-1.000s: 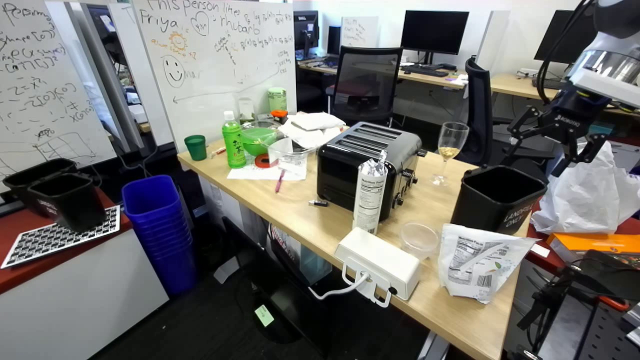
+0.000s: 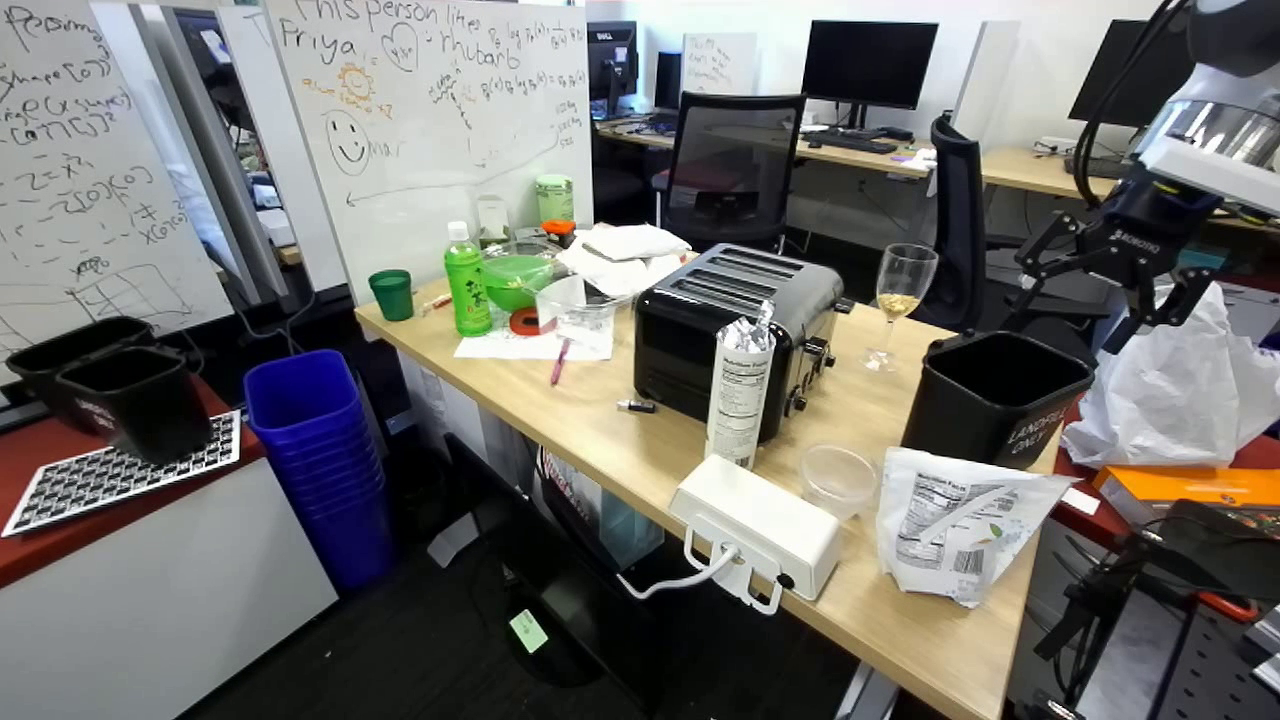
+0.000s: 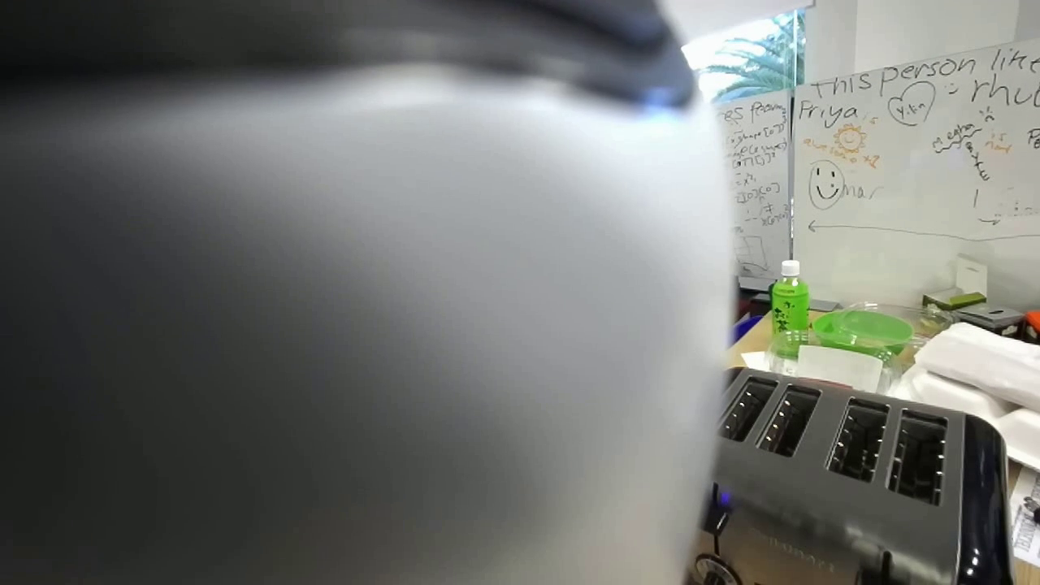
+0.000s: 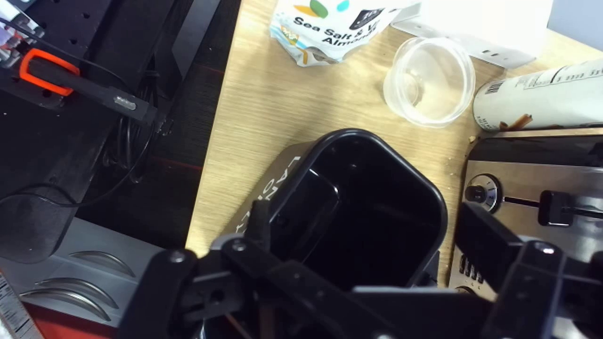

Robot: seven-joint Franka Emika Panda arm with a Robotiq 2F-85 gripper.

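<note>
Above and behind the black bin [image 2: 999, 390] my gripper [image 2: 1077, 314] stands open, its fingers spread wide with nothing between them. In the wrist view the gripper frames the bin [image 4: 316, 152], whose dark inside looks empty as far as it shows. White lettering marks the bin's side. Toward the toaster [image 2: 732, 324] stands a stemmed glass [image 2: 902, 288] with something pale in it. A white snack pouch [image 2: 960, 522] sits in front of the bin. Beside it are a clear round cup [image 4: 429, 82] and a tall printed canister [image 2: 740, 390].
A white box [image 2: 758, 522] with a cable sits at the desk's front edge. Farther left are a green bottle [image 2: 468, 282], a green bowl [image 2: 518, 284] and a green cup [image 2: 391, 294]. In exterior view 2, a blurred pale shape [image 3: 390, 292] blocks most of the picture.
</note>
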